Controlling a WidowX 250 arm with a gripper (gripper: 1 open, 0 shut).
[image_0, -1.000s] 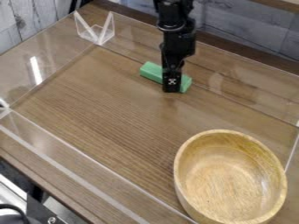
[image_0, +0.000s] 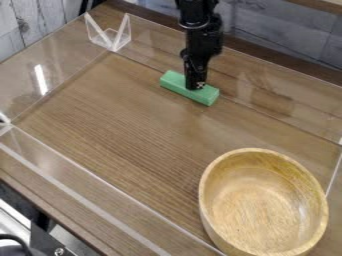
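A small green block (image_0: 189, 93) lies flat and slanted on the wooden table (image_0: 107, 140) in the upper middle. The black gripper (image_0: 195, 80) comes down from the top edge, its fingers at the block's upper side, partly over it. Whether anything is between the fingers cannot be seen clearly.
A large round wooden bowl (image_0: 261, 205) fills the lower right. A clear plastic piece (image_0: 112, 30) stands at the upper left near a dark edge. The left and middle of the table are clear.
The gripper has moved back toward the top of the view, uncovering more of the green block, which has stayed in place.
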